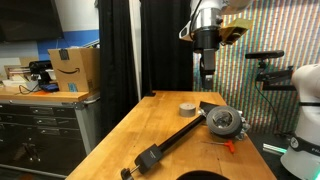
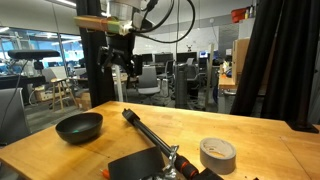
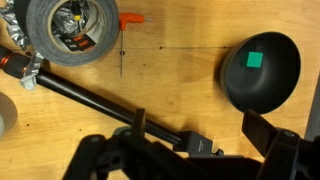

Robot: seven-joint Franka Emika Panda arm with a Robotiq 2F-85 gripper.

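My gripper is open above the wooden table, its two fingers wide apart at the bottom of the wrist view with nothing held between them. It also hangs high over the table in exterior view 2 (image 2: 118, 70). A black bowl (image 3: 237, 85) with a small green block (image 3: 254, 59) inside lies to the right in the wrist view. A long black bar (image 3: 85, 97) runs diagonally, its lower end between the fingers in view but well below them. At upper left is a grey tape roll (image 3: 40, 38), beside an orange-handled hex key (image 3: 130, 18).
A pale tape roll (image 2: 217, 152) stands on the table beyond the bar. Bare wood (image 2: 190, 125) stretches toward the back. A cardboard box (image 1: 75, 68) sits on a side cabinet, away from the table. Black curtains hang behind.
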